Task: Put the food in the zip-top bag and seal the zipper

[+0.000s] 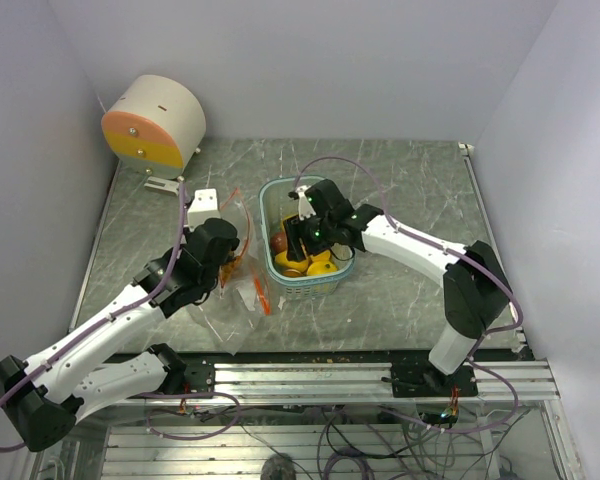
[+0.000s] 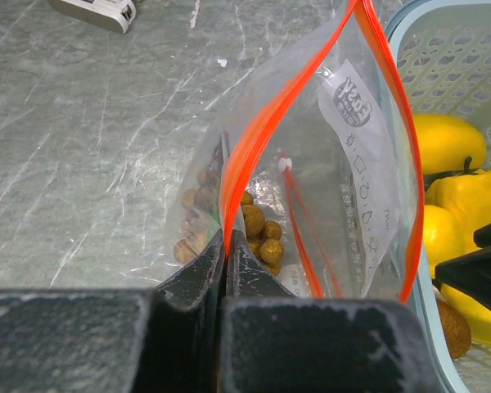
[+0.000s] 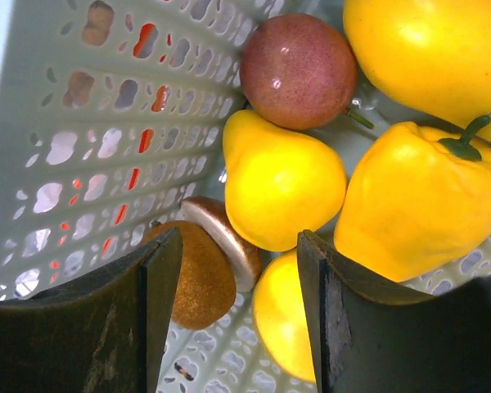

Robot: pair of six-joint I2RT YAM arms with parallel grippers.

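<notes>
The clear zip bag [image 2: 360, 180] with orange zipper stands open left of the basket; brown lumpy food [image 2: 262, 233] lies inside. My left gripper is shut on the bag's edge. My right gripper is part open over the basket, above a brown item [image 3: 200, 278] with a pale brown slice, a yellow pear [image 3: 282, 192] and a yellow round fruit [image 3: 282, 315]; nothing shows held between its fingers. A dark red round fruit [image 3: 299, 70] and a yellow pepper [image 3: 417, 201] lie nearby.
The plastic basket [image 1: 310, 286] holds the produce at the centre. A cream container [image 1: 155, 120] with orange and yellow front sits at the back left. The counter [image 1: 420, 170] is clear to the right.
</notes>
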